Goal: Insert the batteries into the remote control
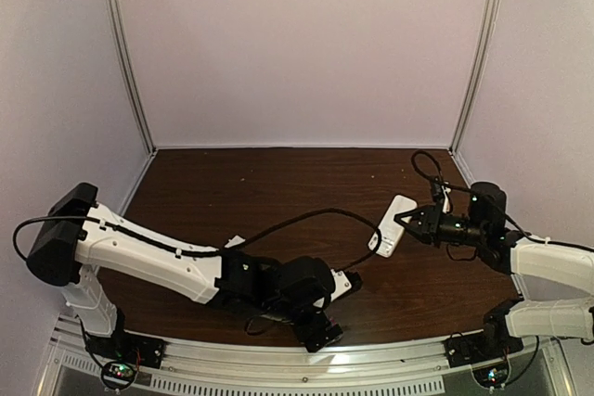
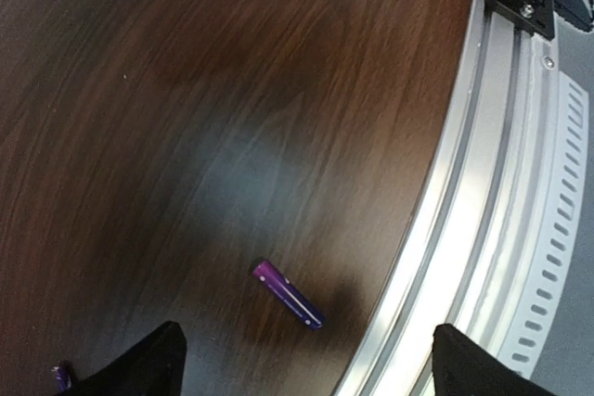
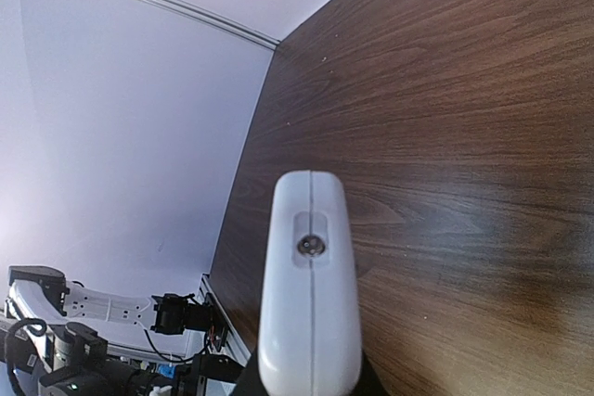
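The white remote control [image 1: 388, 229] is held aloft in my right gripper [image 1: 408, 218], which is shut on it; in the right wrist view its end [image 3: 310, 303] fills the lower middle. My left gripper hangs open low at the front middle, above a purple battery [image 2: 288, 294] lying near the metal edge. A second battery [image 2: 61, 377] peeks out at the lower left of the left wrist view, partly hidden by a finger.
The aluminium front rail [image 2: 436, 229] runs just beside the battery. A small white piece [image 1: 235, 240] shows behind the left arm. The back of the wooden table [image 1: 269, 183] is clear.
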